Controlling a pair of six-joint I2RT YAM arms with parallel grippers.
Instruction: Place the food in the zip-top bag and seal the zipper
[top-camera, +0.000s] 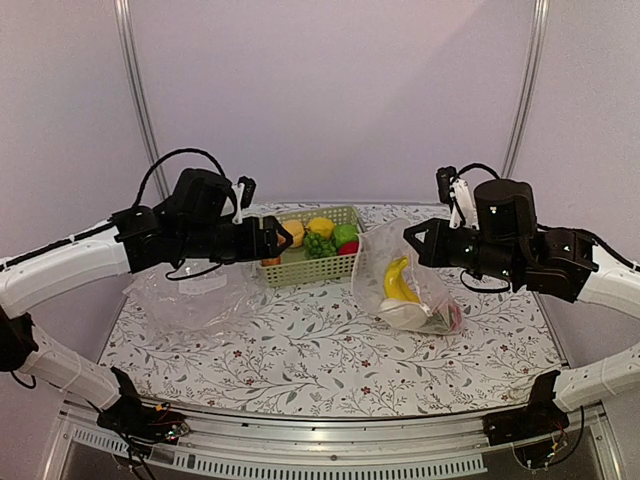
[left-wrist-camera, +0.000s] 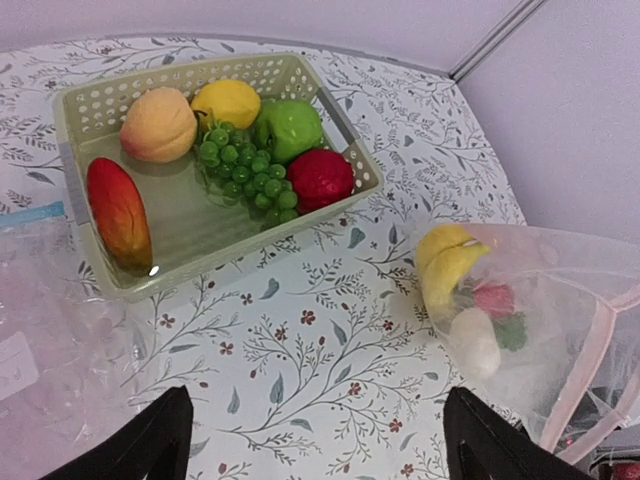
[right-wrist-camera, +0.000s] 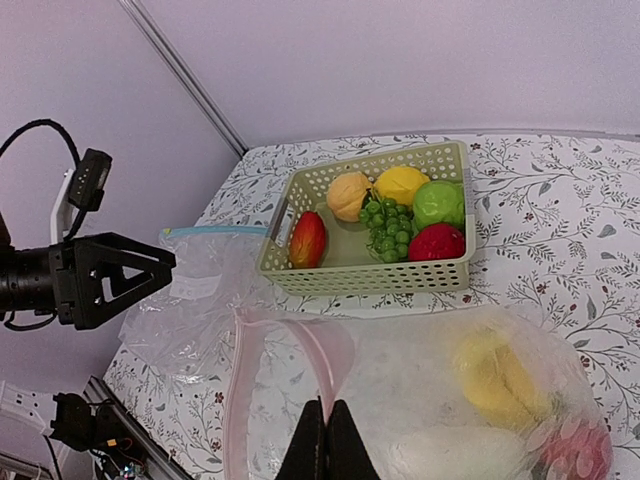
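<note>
A clear zip bag with a pink rim (left-wrist-camera: 590, 375) hangs with its mouth open from my right gripper, which is shut on that rim. Inside it lie a yellow banana (top-camera: 398, 280), a white food item (left-wrist-camera: 475, 342) and a red item with green (left-wrist-camera: 494, 298), blurred by the film. My left gripper stands open and empty, left of the bag and in front of the basket in the top view. A second clear bag (top-camera: 195, 295) with a blue zip strip (right-wrist-camera: 215, 230) lies flat at the left.
A pale green basket (top-camera: 318, 268) at the back holds a peach (left-wrist-camera: 160, 125), a lemon (left-wrist-camera: 228, 101), green grapes (left-wrist-camera: 245, 170), a green fruit (left-wrist-camera: 290, 130), a red round fruit (left-wrist-camera: 320, 180) and a mango (left-wrist-camera: 118, 213). The table's front middle is clear.
</note>
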